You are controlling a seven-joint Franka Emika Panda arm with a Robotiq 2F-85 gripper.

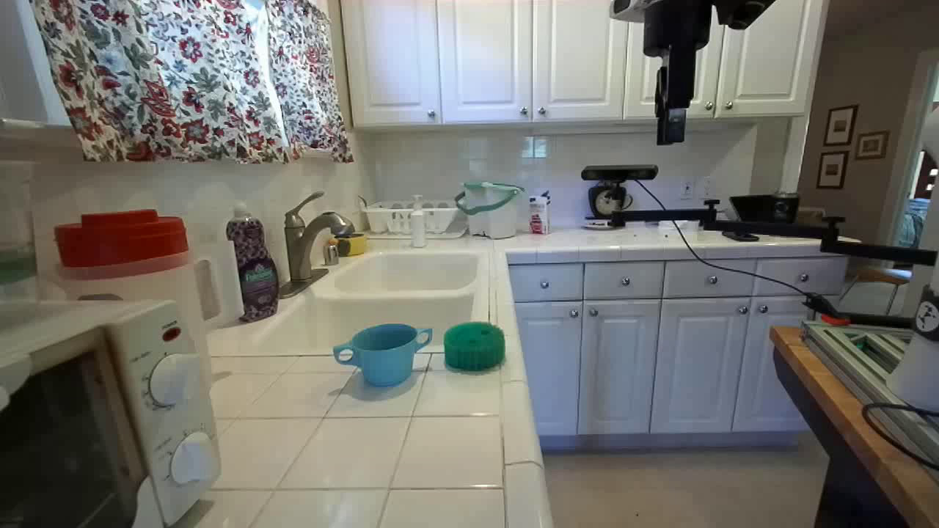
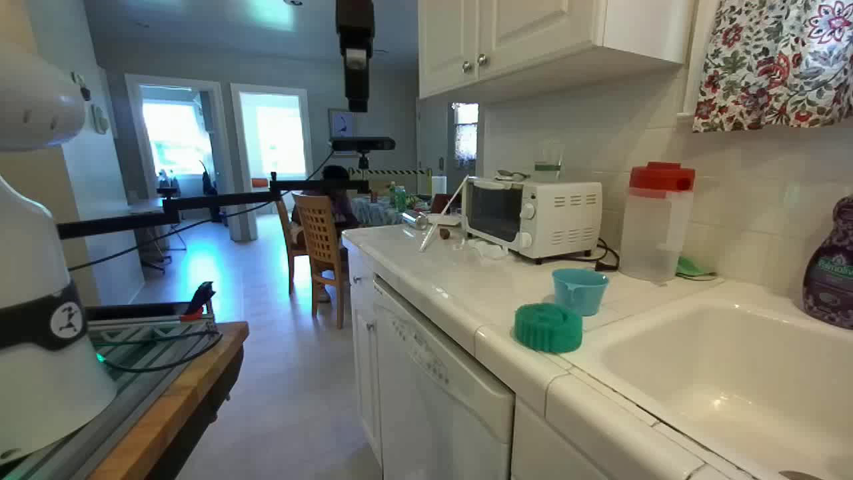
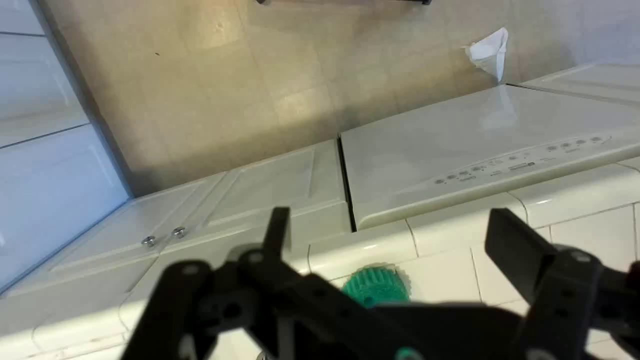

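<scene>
High above the counter hangs my black gripper; in the wrist view its two fingers stand wide apart with nothing between them, so it is open. Both exterior views show the gripper (image 1: 670,132) edge-on, pointing down and well clear of everything below. On the white tiled counter near the sink sits a blue two-handled cup (image 1: 387,356), upright. Right beside it is a green ridged round object (image 1: 475,346), close to the counter's front edge. The wrist view catches part of this green object (image 3: 376,285) below the fingers; the cup is hidden there.
A white double sink (image 1: 370,317) lies behind the cup, with a faucet (image 1: 308,237) and a purple soap bottle (image 1: 255,264). A toaster oven (image 2: 552,216) and a red-lidded pitcher (image 2: 660,224) stand along the counter. Bare tile (image 1: 352,453) stretches in front of the cup.
</scene>
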